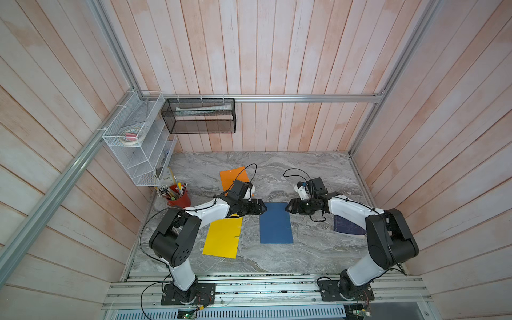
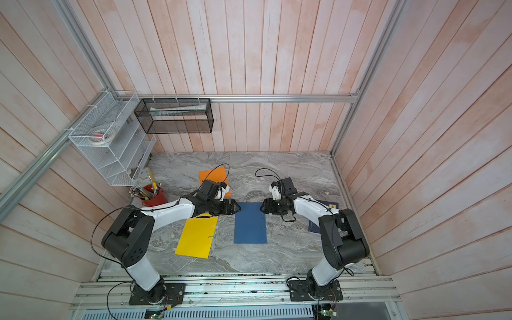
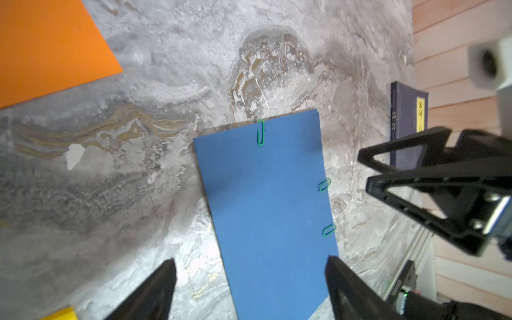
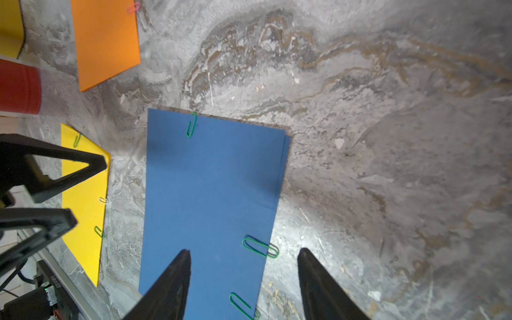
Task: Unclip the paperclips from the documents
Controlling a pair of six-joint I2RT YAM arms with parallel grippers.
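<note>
The blue document (image 4: pixel 208 176) lies in mid-table between both arms. One green paperclip (image 3: pixel 260 132) grips its far edge; another green clip (image 4: pixel 260 247) and a lower green clip (image 4: pixel 242 306) are on its right edge. Beyond the lower-left corner of the right wrist view's blue sheet is the yellow document (image 4: pixel 80 192), with a green clip (image 4: pixel 77 140) at its top. A pink clip (image 4: pixel 133 7) is on the orange document (image 4: pixel 106 45). Over the blue sheet's left side, my left gripper is open and empty. My right gripper, also open and empty, hovers near its right side.
A red cup of pens (image 1: pixel 179 198) stands at the left, below a white wire rack (image 1: pixel 141 138). On the right lies a dark blue book (image 3: pixel 408 122), partly behind the right arm. Marble between the blue sheet and the back wall is clear.
</note>
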